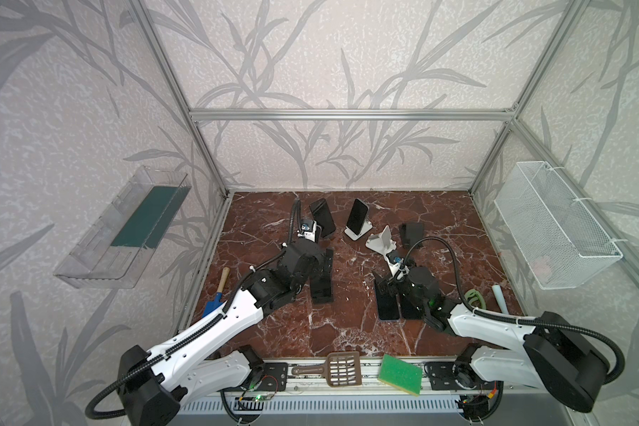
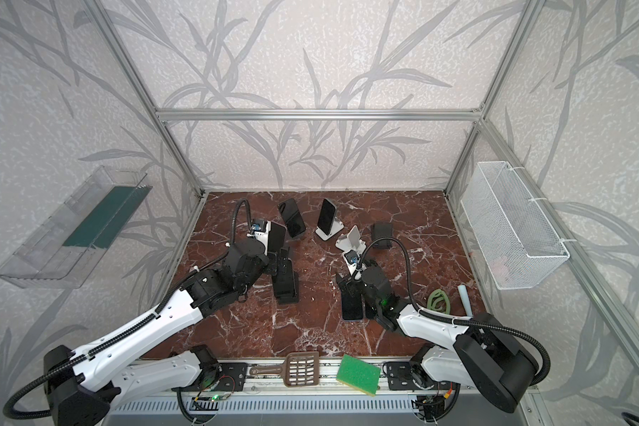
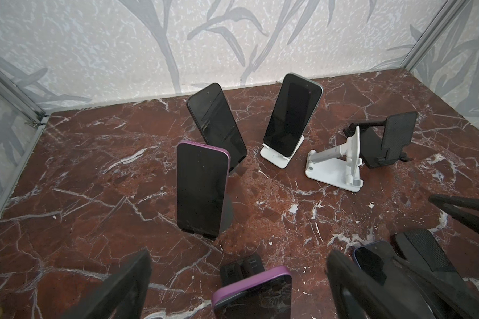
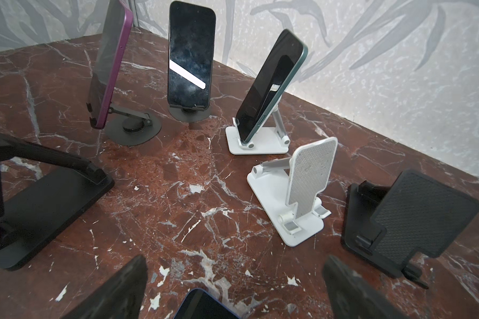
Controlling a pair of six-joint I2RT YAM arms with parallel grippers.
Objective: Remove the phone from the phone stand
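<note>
Several phones lean on stands: a pink-edged one [image 3: 201, 188] front, a black one [image 3: 218, 125] behind, a teal-edged one [image 3: 290, 114] on a white stand. Below my left gripper stands another pink-edged phone [image 3: 250, 300] on a black stand, mostly cropped. My left gripper is open above it, fingers on either side in its wrist view. My right gripper is open above flat phones [image 1: 387, 305] at the front right, a blue-edged one [image 4: 202, 303] between its blurred fingers in view, apparently not held.
An empty white stand [image 4: 308, 180] and empty black stand [image 4: 420, 212] stand at the right. A spatula [image 1: 344, 369] and green sponge [image 1: 399, 372] lie on the front edge. Baskets [image 1: 557, 223] hang on the side walls. Left rear table is clear.
</note>
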